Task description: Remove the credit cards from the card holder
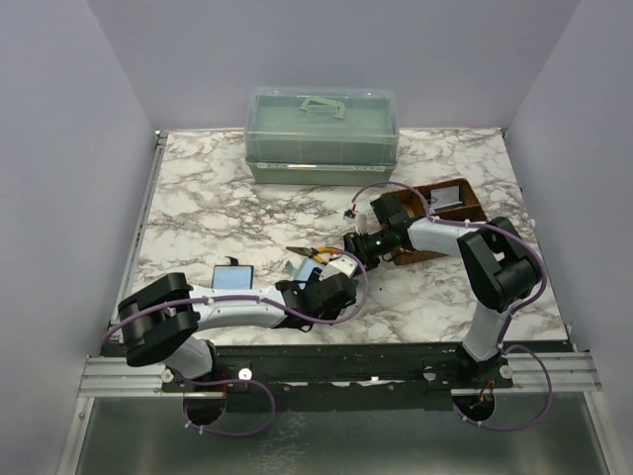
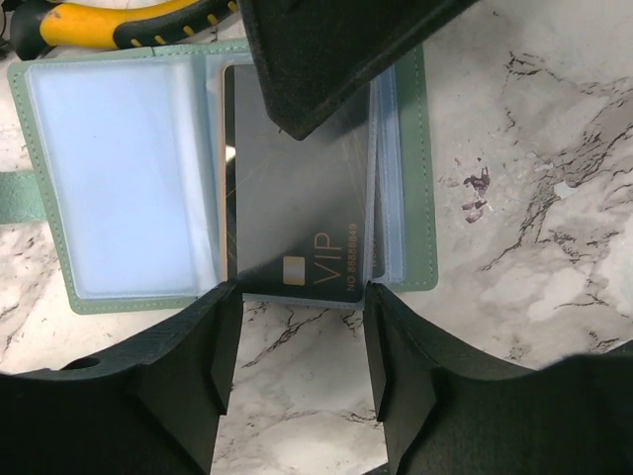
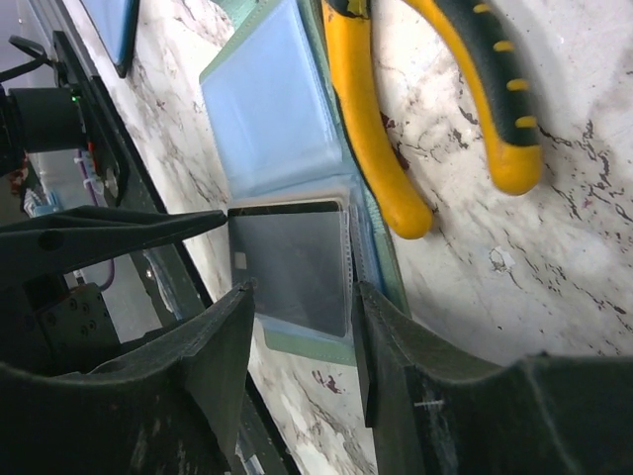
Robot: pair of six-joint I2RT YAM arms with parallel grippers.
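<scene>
The mint card holder (image 2: 129,178) lies open on the marble, with pale blue sleeves. A dark VIP card (image 2: 297,218) rests in its right-hand side. My left gripper is part open, its two fingertips at the card's near edge, one near each side. My right gripper stands open over the holder, one fingertip by the card's edge and stacked sleeves, the other over the card. The top view mostly hides the holder under the left arm.
Yellow pliers (image 3: 376,148) lie along the holder. A brown compartment box (image 1: 465,208) sits right, a green lidded case (image 1: 321,139) at the back. A tablet-like item (image 1: 232,277) lies left.
</scene>
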